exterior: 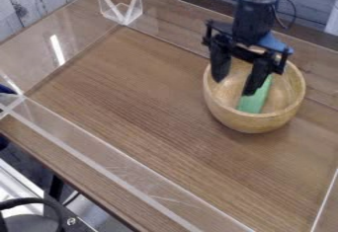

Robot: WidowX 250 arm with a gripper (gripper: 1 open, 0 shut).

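My black gripper [242, 59] hangs over the wooden bowl [220, 93] at the upper right of the camera view, its fingers pointing down into it. Inside the bowl lies a green oblong object [256, 98], partly behind the gripper. The fingers are spread apart, with nothing clearly held between them.
The wooden table [113, 127] is mostly clear to the left and front. A white wire-like holder [121, 7] stands at the back left. Black cables or parts lie at the bottom left corner.
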